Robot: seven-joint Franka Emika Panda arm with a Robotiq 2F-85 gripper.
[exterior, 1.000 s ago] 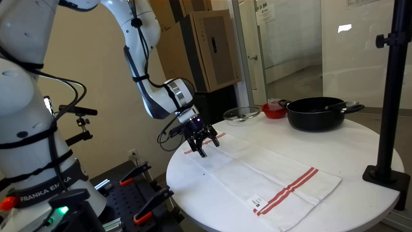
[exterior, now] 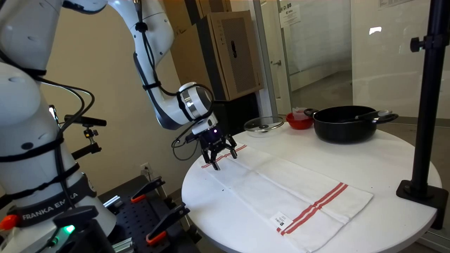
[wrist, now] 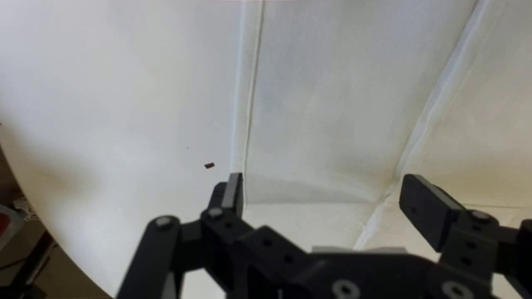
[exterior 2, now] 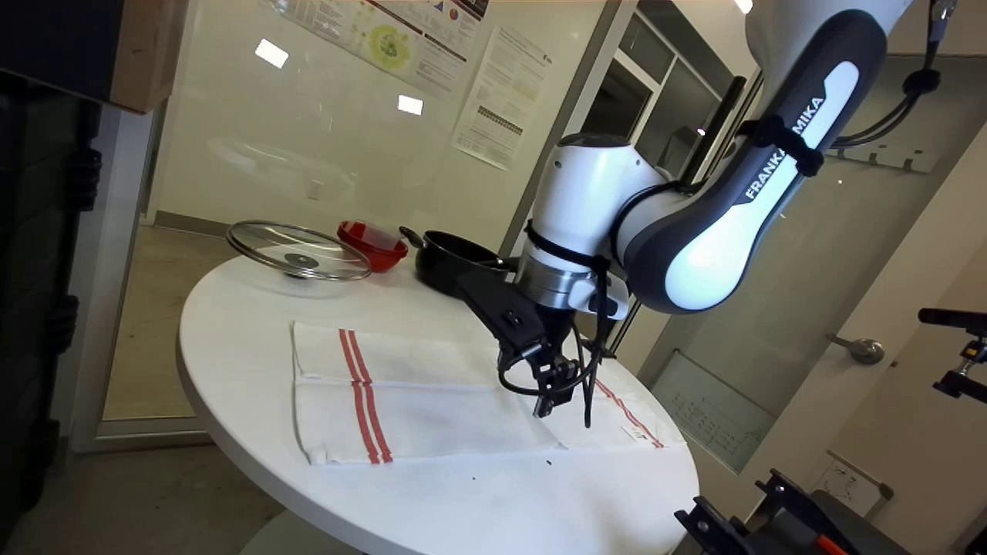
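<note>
A white towel [exterior: 270, 181] with red stripes lies spread in a long strip on the round white table, a crease running along its length. Over its far-left end in exterior view 1, my gripper [exterior: 225, 161] points down, its fingers apart. In exterior view 2 the gripper [exterior 2: 566, 418] hangs above the towel [exterior 2: 435, 416]. The wrist view has the gripper wide open, with one finger [wrist: 232, 192] by the towel's edge and the other near the crease. Nothing is held; whether the fingertips touch the cloth, I cannot tell.
Behind the towel stand a glass lid [exterior: 263, 124], a red bowl [exterior: 299, 122] and a black pot [exterior: 345, 126] with a utensil in it. A black post [exterior: 420, 126] rises at the table's right edge. A small dark speck [wrist: 209, 165] lies beside the towel.
The gripper has moved slightly left in exterior view 1, toward the towel's striped far-left end. The towel looks unchanged.
</note>
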